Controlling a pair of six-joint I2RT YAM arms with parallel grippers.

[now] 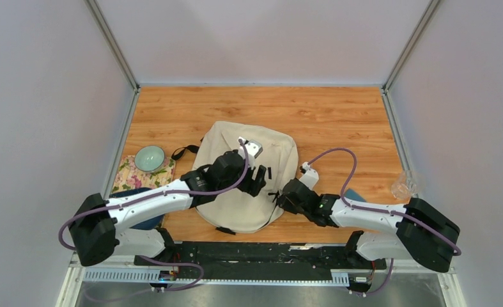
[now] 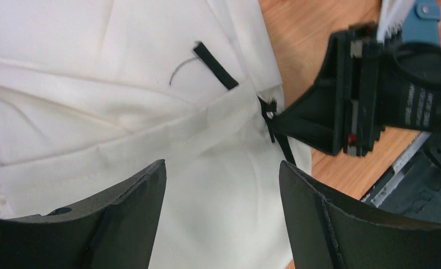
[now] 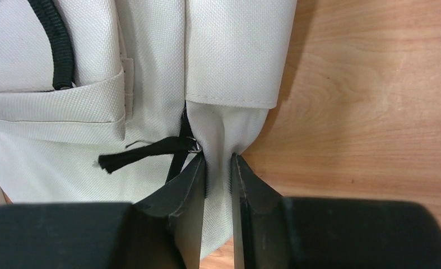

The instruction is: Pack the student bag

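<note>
The cream student bag lies flat in the middle of the table, with black zip pulls and straps. My left gripper hangs open over the bag's middle, nothing between its fingers, folded fabric and a black zip tape below it. My right gripper is at the bag's right edge, shut on the cream fabric beside a black zip pull with a metal ring. In the left wrist view the right gripper is at that same edge, near the black pull.
A mint bowl sits on a floral item at the left, above a dark blue object. A blue item and a clear cup are at the right. Bare wood is free along the back.
</note>
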